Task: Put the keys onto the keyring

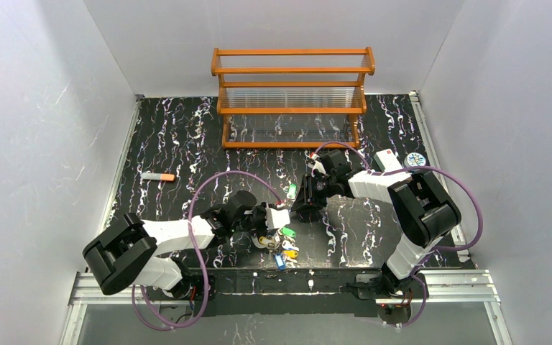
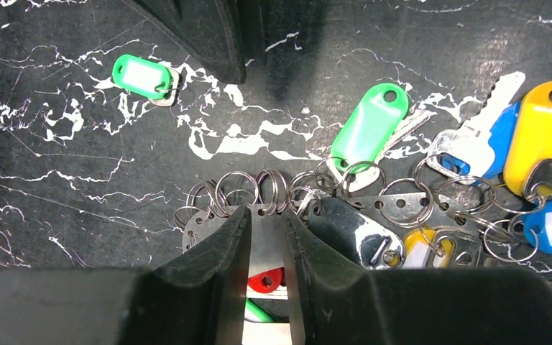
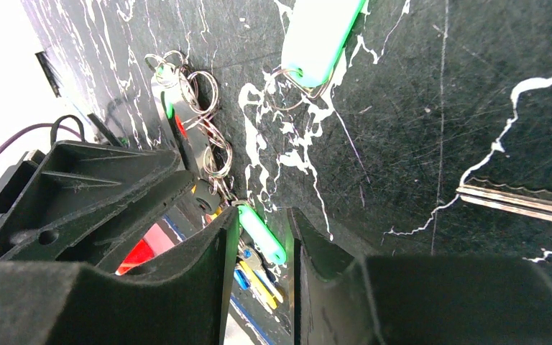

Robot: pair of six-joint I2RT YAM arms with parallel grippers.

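Note:
A bunch of wire rings and flat metal pieces (image 2: 402, 210) lies on the dark marbled table in the left wrist view, with keys and coloured tags attached. Above it my left gripper is part open; a metal plate and a red tag (image 2: 266, 280) show in its gap, and whether it touches them I cannot tell. Among the bunch are a green tag (image 2: 374, 122), a silver key (image 2: 478, 129) and a yellow tag (image 2: 543, 129). A lone green-tagged key (image 2: 144, 76) lies apart. My right gripper is part open, nothing visibly held.
A wooden rack (image 1: 292, 112) stands at the back. An orange-and-white object (image 1: 158, 177) lies at the left; a white box (image 1: 387, 160) and a round white item (image 1: 415, 160) are at the right. Both grippers are close together near the table's middle.

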